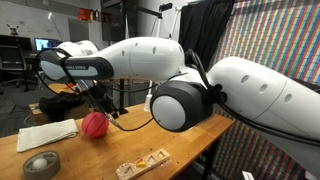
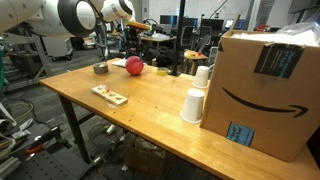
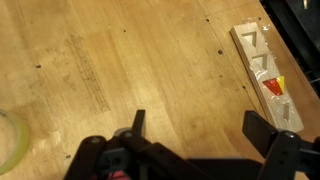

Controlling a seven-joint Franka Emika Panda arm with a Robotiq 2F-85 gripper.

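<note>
A red ball [image 1: 95,125] rests on the wooden table near the white cloth; it also shows in the second exterior view as a red ball [image 2: 134,65]. Just above and beside it, the dark gripper [image 1: 109,112] hangs from the arm. Looking down, the wrist view shows my gripper with its fingers wide apart and only bare table in the gap. A sliver of red, likely the ball [image 3: 119,175], peeks in at the bottom edge. The pale wooden tray [image 3: 268,76] holds small red and yellow pieces.
A tape roll [image 1: 41,165] and folded white cloth [image 1: 47,136] lie at the table's left. White cups [image 2: 192,105] stand by a large cardboard box [image 2: 260,90]. The table's middle [image 2: 150,110] is clear.
</note>
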